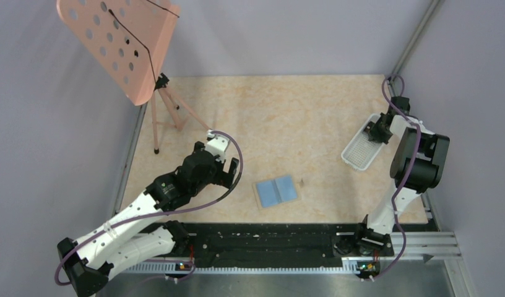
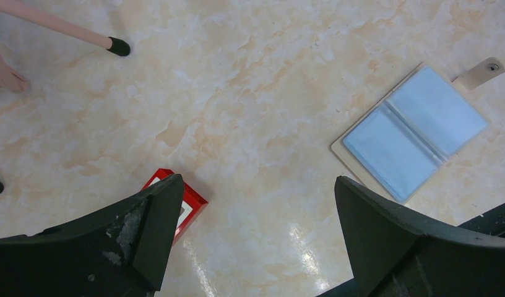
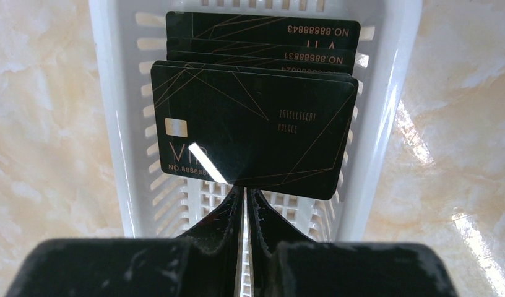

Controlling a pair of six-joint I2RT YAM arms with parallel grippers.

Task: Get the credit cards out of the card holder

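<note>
Several black VIP cards (image 3: 250, 130) lie overlapped in the white basket (image 3: 381, 136), seen large in the right wrist view. My right gripper is shut above the basket, its fingertips at the near edge of the topmost card. A narrow slit shows between its fingers, with basket mesh behind and no card visible in it; whether the tips touch the card I cannot tell. Flat on the table lies an open card holder (image 2: 417, 133) with blue panels and a metal clasp; no card shows on it. My left gripper stands open and empty.
Below the left gripper a red box (image 2: 195, 201) sits partly hidden by a finger. A pink perforated board on a tripod (image 1: 171, 108) stands at the back left. The table's middle (image 1: 287, 130) is clear. A wall runs close along the right arm.
</note>
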